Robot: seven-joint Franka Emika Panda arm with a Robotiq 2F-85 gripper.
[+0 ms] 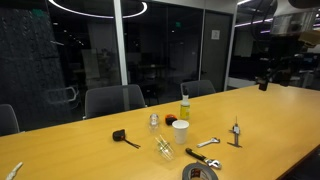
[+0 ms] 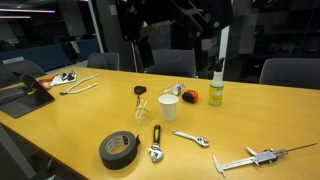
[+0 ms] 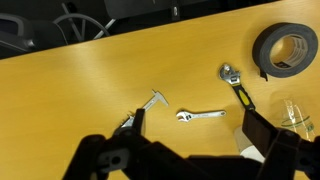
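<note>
My gripper is open over the table, its two black fingers wide apart with tabletop and a small silver wrench showing between them. Below it in the wrist view lie a small silver wrench (image 3: 201, 115) and a caliper (image 3: 150, 105). To the right are a wrench with a black and yellow handle (image 3: 238, 88) and a white cup (image 3: 247, 143), partly covered by a finger. A roll of black tape (image 3: 262, 50) lies at upper right. In exterior view 2 the gripper is a dark shape across the top, above the table.
A spray bottle (image 2: 216, 89), an orange and black tape measure (image 2: 188, 96) and a clear container with thin sticks (image 2: 141, 107) stand near the cup. Pliers (image 2: 80, 85) lie at the far left. Chairs line the table's far edge. Bare tabletop lies left of the caliper in the wrist view.
</note>
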